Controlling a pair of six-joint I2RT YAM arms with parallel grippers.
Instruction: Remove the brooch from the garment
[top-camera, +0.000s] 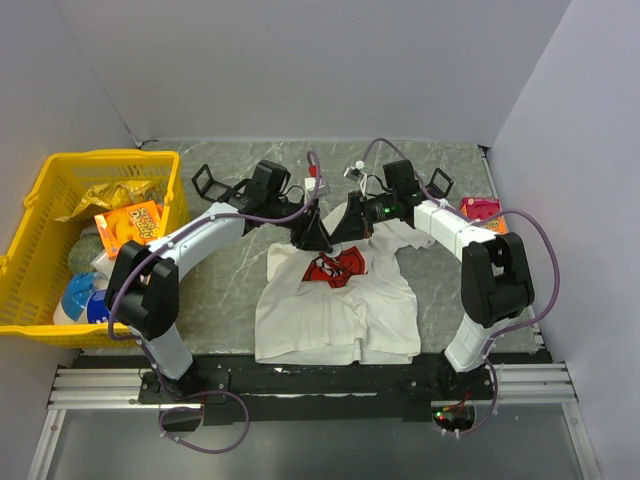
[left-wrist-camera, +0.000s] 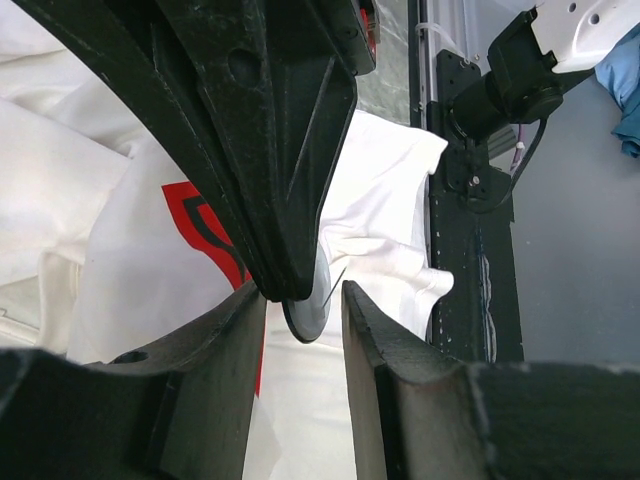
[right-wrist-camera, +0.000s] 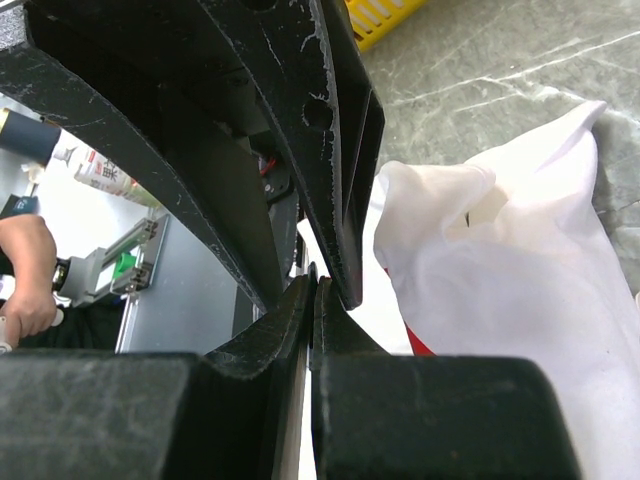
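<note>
A white garment (top-camera: 300, 325) with a red and black print (top-camera: 335, 267) lies on the table in the top view. Above it both grippers meet. My right gripper is shut, with a thin dark edge just showing between its tips. In the left wrist view those tips hold a small oval, silvery piece, apparently the brooch (left-wrist-camera: 308, 315), with a thin pin sticking out to one side. Around that piece my left gripper stands part open, one finger on each side. Whether the brooch still touches cloth cannot be told.
A yellow crate (top-camera: 110, 160) filled with packets stands at the left. At the right edge lies a red packet (top-camera: 483, 212). Bare marble tabletop (top-camera: 215, 310) shows left of the garment.
</note>
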